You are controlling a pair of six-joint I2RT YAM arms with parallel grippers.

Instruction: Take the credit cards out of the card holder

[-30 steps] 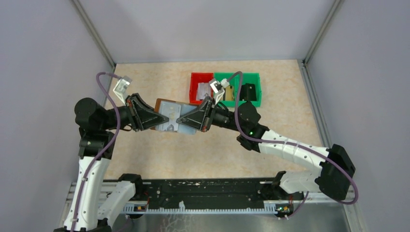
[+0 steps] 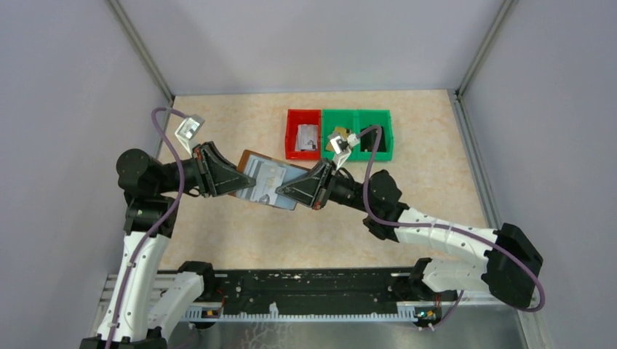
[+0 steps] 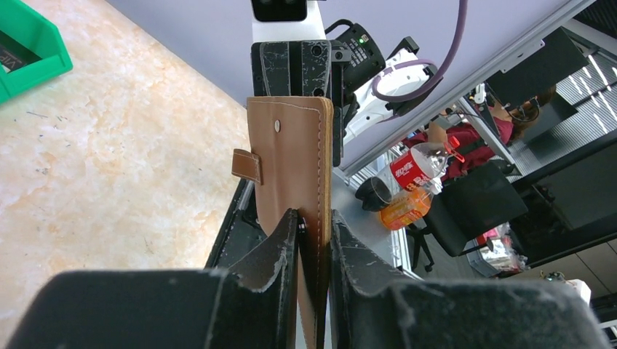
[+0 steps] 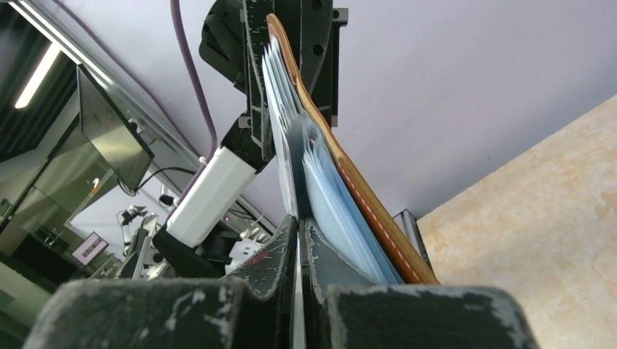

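The brown leather card holder [image 3: 291, 160] stands on edge in the left wrist view, with my left gripper shut on it. From above, its open side shows clear sleeves and a pale printed card [image 2: 268, 178]. My right gripper [image 2: 278, 191] reaches over the sleeves from the right. In the right wrist view that gripper is shut at the sleeve edges. A thin pale sheet passes at its fingertips; whether it is gripped, and whether it is card or sleeve, I cannot tell. The sleeves [image 4: 331, 203] fan out along the leather cover.
At the back of the table stand a red bin [image 2: 291, 152] holding a pale packet and a green two-part bin [image 2: 390, 155]. The second has a tan item [image 2: 340, 132] and a black item in it. The tabletop [image 2: 240, 233] in front is bare.
My right gripper has moved slightly to the right and toward the front. The holder's right side has tilted toward the front, and its card print shows more clearly. My left gripper has shifted slightly right.
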